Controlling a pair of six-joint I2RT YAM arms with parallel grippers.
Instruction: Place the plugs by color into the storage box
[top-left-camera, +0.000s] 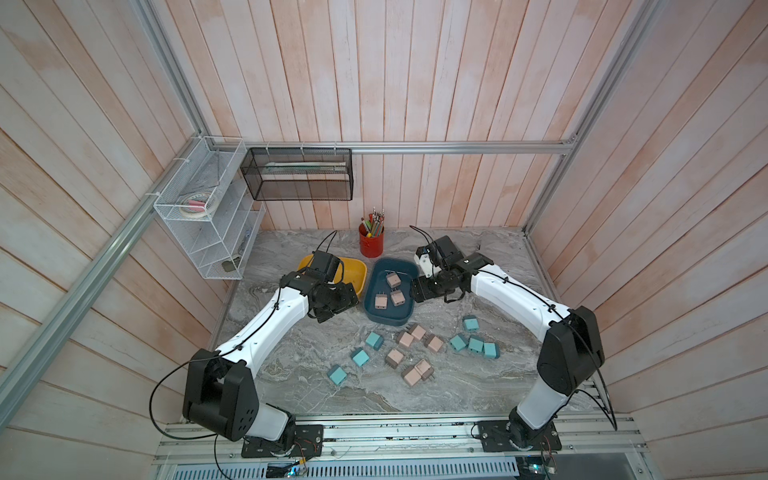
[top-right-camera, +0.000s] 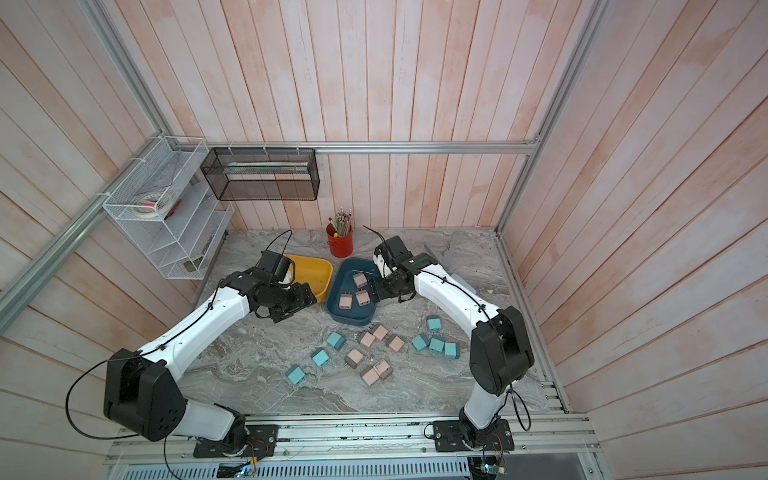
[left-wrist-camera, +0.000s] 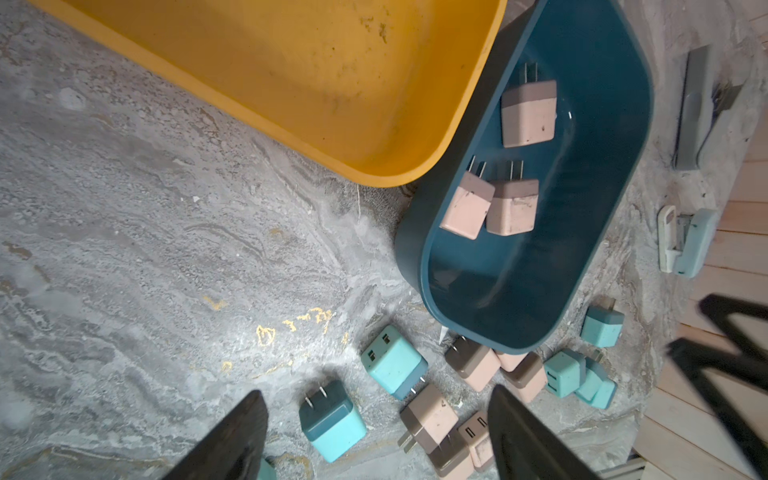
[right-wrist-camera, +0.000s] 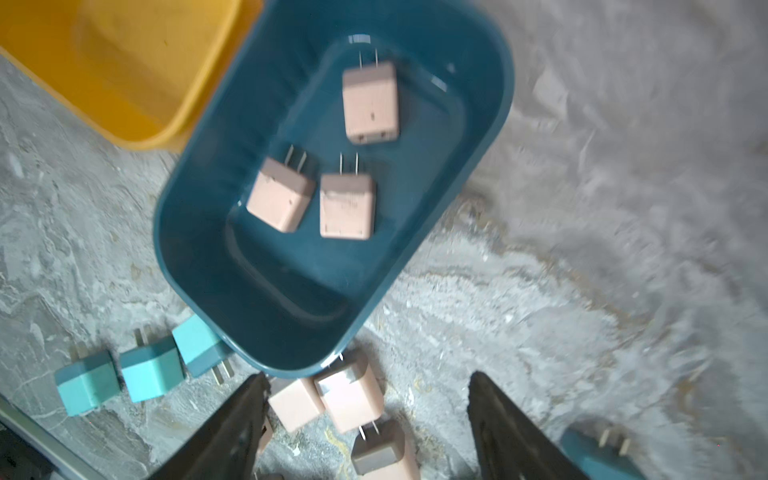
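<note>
Three pink plugs, one of them a plug (right-wrist-camera: 370, 102) at the far end, lie inside the blue box (right-wrist-camera: 312, 320). Left of it stands the yellow box (left-wrist-camera: 416, 160), empty where it shows. Loose pink plugs (top-left-camera: 394, 357) are spread on the table in front of the blue box. Teal plugs lie in two groups, a left group (top-left-camera: 360, 357) and a right group (top-left-camera: 476, 344). My left gripper is open above the table in front of the yellow box, nothing between its fingers. Open and empty too, my right gripper hangs near the blue box's right side.
A red cup (top-left-camera: 371, 241) of pens stands behind the boxes. A black wire basket (top-left-camera: 297, 174) and a white wire rack (top-left-camera: 209, 208) hang above the back left. Bare marble lies at the front right (top-left-camera: 480, 384).
</note>
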